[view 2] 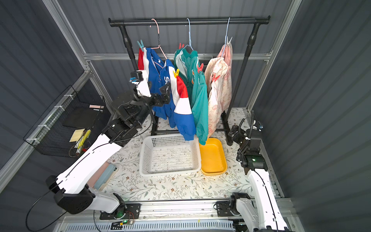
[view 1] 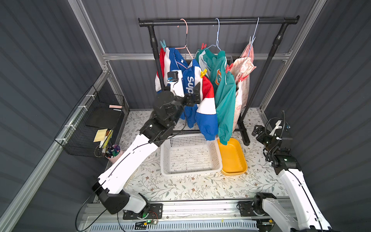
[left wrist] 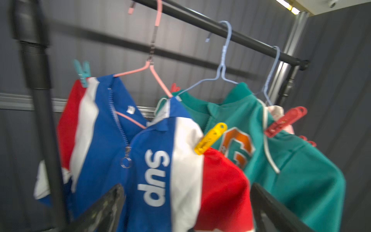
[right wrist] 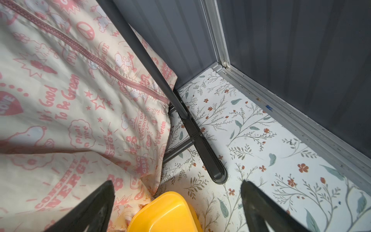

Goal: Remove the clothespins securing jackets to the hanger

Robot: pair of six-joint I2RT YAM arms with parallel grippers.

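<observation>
Three jackets hang on the rack: blue-white-red, teal (view 1: 225, 108) and pink print (view 2: 220, 100). The blue jacket (left wrist: 96, 154) carries a cyan clothespin (left wrist: 83, 73) at its left and a yellow clothespin (left wrist: 210, 138) at its right. A red clothespin (left wrist: 286, 121) grips the teal jacket, with other red ones behind. My left gripper is raised in front of the blue jacket, open, below the yellow clothespin, nothing between its fingers. My right gripper stands open and empty low at the right, facing the pink jacket.
A white basket (view 1: 166, 154) and yellow tray (view 1: 233, 158) lie under the rack (view 1: 239, 21). A wire basket (view 1: 73, 143) with stationery hangs on the left wall. Floor is clear at the right and front.
</observation>
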